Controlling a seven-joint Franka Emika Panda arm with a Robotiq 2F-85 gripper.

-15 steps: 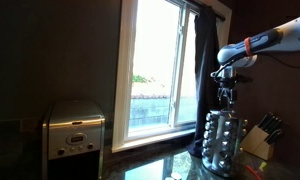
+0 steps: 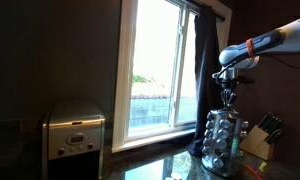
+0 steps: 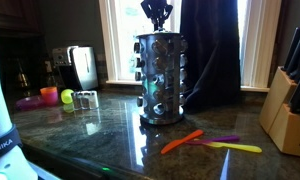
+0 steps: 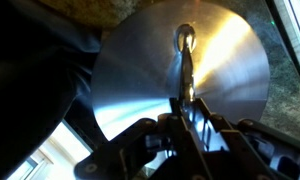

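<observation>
A tall metal spice rack (image 3: 162, 85) with jars around its sides stands on the dark counter. Seen from above in the wrist view, its round shiny lid (image 4: 140, 70) carries a narrow metal handle (image 4: 185, 58) at the middle. My gripper points down at the lid and is shut on that handle. From outside, the gripper (image 2: 228, 97) is directly over the rack's top, its fingers small and dark against the curtain. The handle's stem runs down between the fingers in the wrist view.
A knife block (image 3: 290, 115) stands to the right. An orange knife (image 3: 182, 141), a purple one and a yellow one lie in front of it. Small jars (image 3: 85, 99) and a silver appliance (image 3: 75, 67) are at the left. Dark curtain (image 3: 212, 50) hangs close behind the rack.
The jar columns on the rack look shifted, as if the rack has turned slightly. My gripper stays over its top, with only a small movement of the arm.
</observation>
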